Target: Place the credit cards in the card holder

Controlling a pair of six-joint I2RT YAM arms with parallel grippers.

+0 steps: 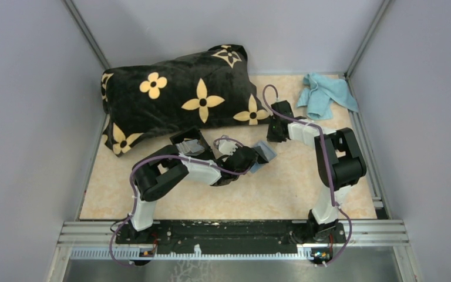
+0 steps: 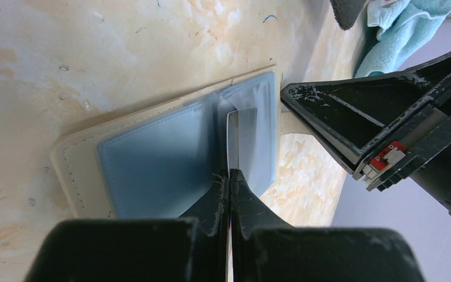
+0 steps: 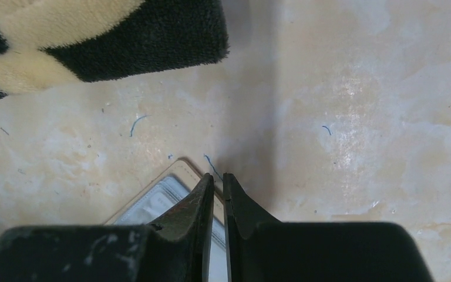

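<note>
The card holder lies unfolded on the table, beige round the edge with light blue pockets. My left gripper is shut on a thin pale card, seen nearly edge-on over the holder's right-hand pocket. Whether the card's far edge is inside the pocket, I cannot tell. In the right wrist view, the fingers of my right gripper stand slightly apart with nothing between them, and a corner of the holder shows beneath. From above, the right gripper is just beyond the holder's upper right side.
A dark open box with cards in it stands left of the left gripper. The black and cream cushion fills the back left. A blue towel lies at the back right. Table surface is bare to the front right.
</note>
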